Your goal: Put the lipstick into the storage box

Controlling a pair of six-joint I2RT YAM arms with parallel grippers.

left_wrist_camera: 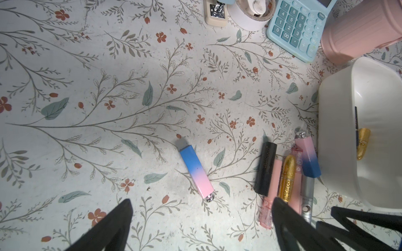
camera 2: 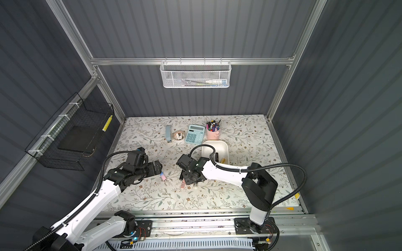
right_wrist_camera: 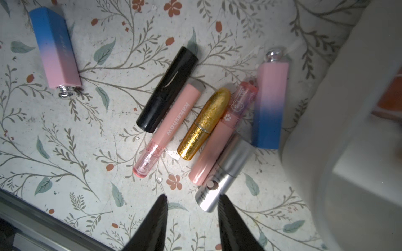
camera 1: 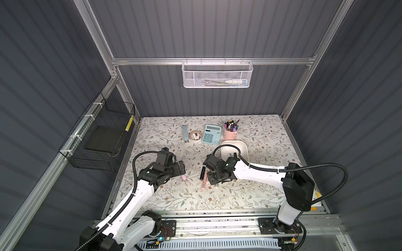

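Note:
In the right wrist view, several lipsticks lie loose on the table: a black tube (right_wrist_camera: 167, 90), a pink tube (right_wrist_camera: 171, 119), a gold tube (right_wrist_camera: 204, 124), a second pink tube (right_wrist_camera: 217, 144), a silver tube (right_wrist_camera: 224, 174) and a blue-pink one (right_wrist_camera: 271, 106). Another blue-pink lipstick (left_wrist_camera: 197, 172) lies apart, ahead of my left gripper, which is open and empty. Over the group hangs my right gripper, its fingers parted with nothing between them. The white storage box (left_wrist_camera: 337, 133) stands right of the group; a gold tube (left_wrist_camera: 363, 142) shows inside.
Behind the box is a pink pen cup (camera 1: 229, 133), with a calculator (camera 1: 211, 134), a tape roll (camera 1: 195, 135) and a stapler (camera 1: 185, 132) to its left. A mesh basket (camera 1: 217, 78) hangs on the back wall. Free table lies around the left gripper.

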